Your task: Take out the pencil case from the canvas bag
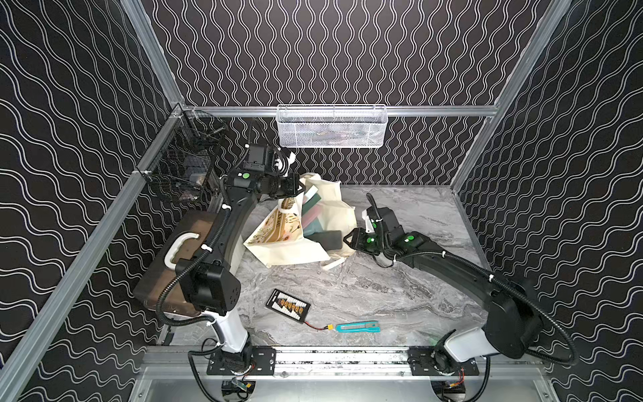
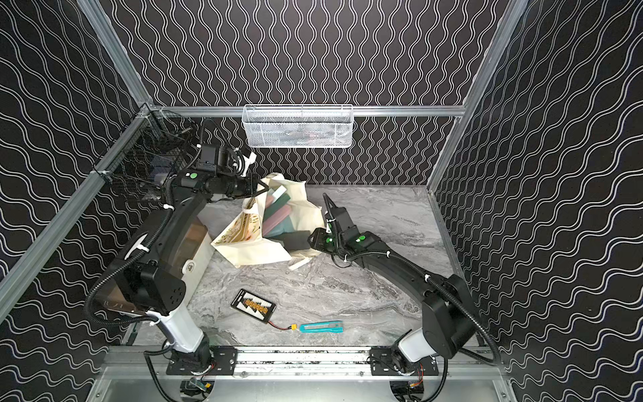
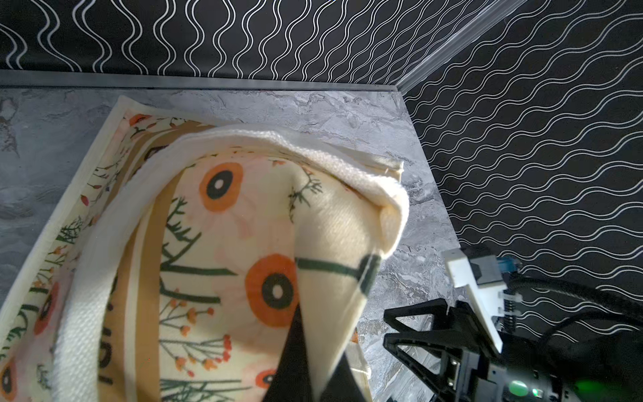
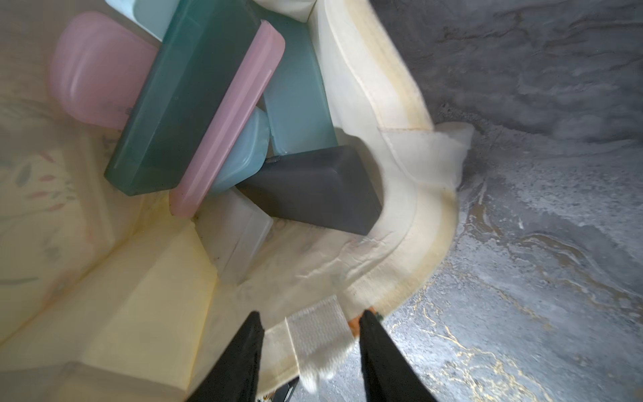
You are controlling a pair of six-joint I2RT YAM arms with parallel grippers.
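The cream canvas bag (image 1: 288, 252), printed with flowers on one side, lies with its mouth spread. Inside it show a dark grey case (image 4: 314, 187), a dark green box (image 4: 184, 100), a pink piece (image 4: 231, 117) and a blue-green piece (image 4: 298, 87); which one is the pencil case I cannot tell. My left gripper is shut on the bag's printed edge, the cloth passing between its fingers. Beside the bag's right rim, my right gripper has its fingers apart, a cream strap end (image 4: 318, 335) showing in the gap, with no visible clamping.
A brown-lidded case (image 1: 177, 261) stands at the left under the left arm. In front lie a black card (image 1: 288, 305) and a teal cutter (image 1: 357, 327). A white mesh basket (image 1: 331, 127) hangs at the back. The table's right side is largely clear.
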